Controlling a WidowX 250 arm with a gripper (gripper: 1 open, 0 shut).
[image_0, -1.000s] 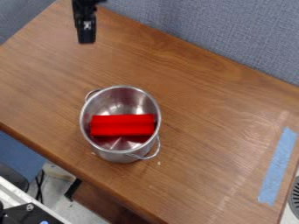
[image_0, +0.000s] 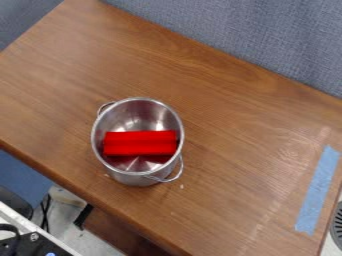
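Observation:
A steel pot (image_0: 135, 173) with two wire handles stands on the wooden table (image_0: 214, 80), a little left of the middle in the camera view. Inside it lies a red oblong object (image_0: 140, 143), crosswise. No part of the gripper shows in the current frame.
Blue tape (image_0: 315, 190) runs along the table at the right. A grey fabric surface (image_0: 267, 30) lies beyond the back edge. Cables are at the lower left, off the table. Most of the tabletop around the pot is clear.
The dark gripper seen at the top left about a second ago has moved out of view. The pot and the red object look unchanged.

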